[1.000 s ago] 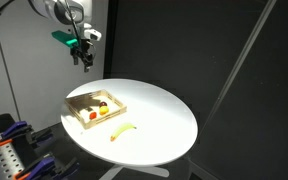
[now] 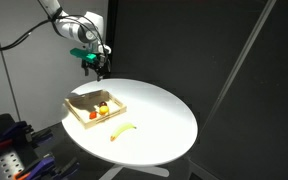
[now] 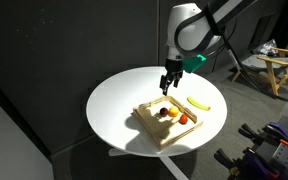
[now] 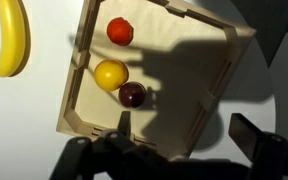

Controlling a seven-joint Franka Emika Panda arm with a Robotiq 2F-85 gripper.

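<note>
A shallow wooden tray holds a red round piece, a yellow round piece and a dark red round piece, all towards one side. The yellow and dark red pieces lie close together. A yellow banana lies on the table outside the tray. Above the tray hangs my gripper, open, its fingers wide apart and nothing held between them. Exterior view 1 has the gripper high over the tray's far side, well clear of the pieces.
The round white table has wide free room beyond the banana. The tray's raised walls surround the pieces, and much of its floor is bare. A wooden chair stands away from the table.
In exterior view 1 my gripper has moved rightward and somewhat lower, over the back of the tray. The tray, the round pieces and the banana have stayed in place.
</note>
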